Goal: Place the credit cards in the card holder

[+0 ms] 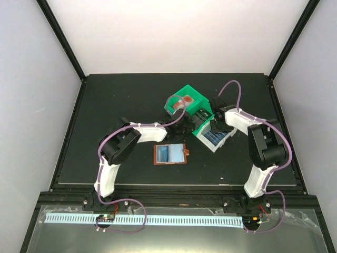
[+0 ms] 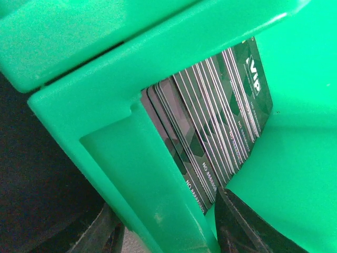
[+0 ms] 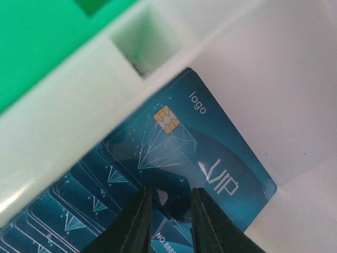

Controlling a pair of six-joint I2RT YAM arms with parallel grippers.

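Note:
Blue VIP cards lie overlapping in the white box, the top one with its chip facing up. Over the cards, near the top card's lower left edge, is my right gripper, its fingers parted and blue card surface showing between them. My left gripper is shut on the wall of the green box, one finger on each side. Black VIP cards lean in a row inside that box. In the top view the brown card holder lies open, a blue patch in its left half.
Reddish cards sit in the green box's far compartment. The white box stands against the green box's right side. Bare black table extends to the left and in front.

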